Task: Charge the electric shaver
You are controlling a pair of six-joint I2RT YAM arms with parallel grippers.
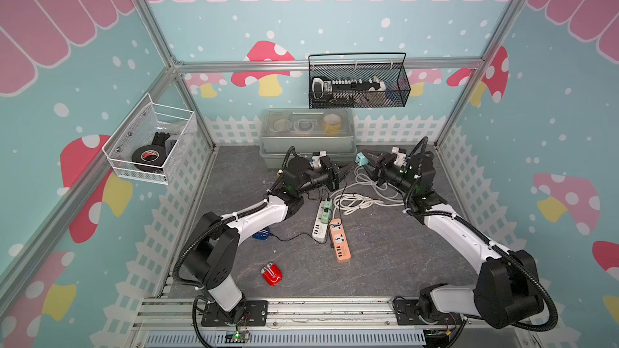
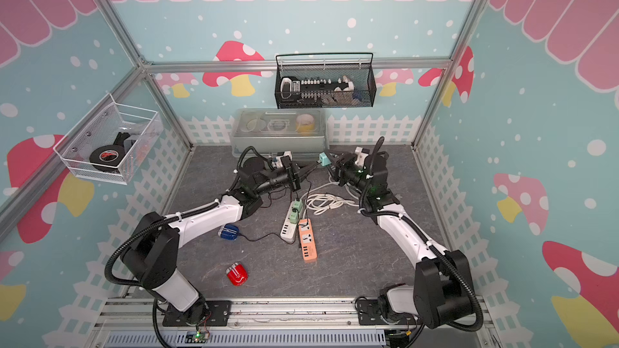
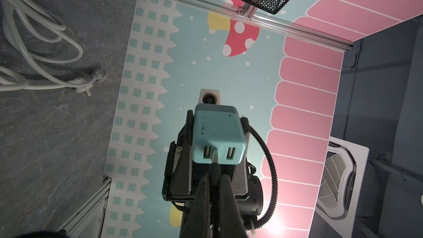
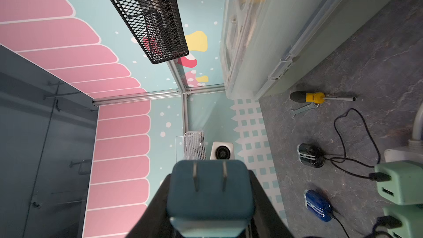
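My right gripper is shut on a teal charger block, raised above the table. In the left wrist view the block's face with two USB slots points toward my left gripper. That gripper is shut on a dark cable plug, whose pale tip overlaps the face just right of the left slot. Whether tip and block touch cannot be told. The right wrist view shows the block's two metal prongs pointing outward. A red shaver-like device lies at the table's front left, with nothing attached that I can see.
A white power strip with green adapters and an orange strip lie mid-table. Blue and black devices have cables. Coiled white cord and a lidded box lie behind. Front right is clear.
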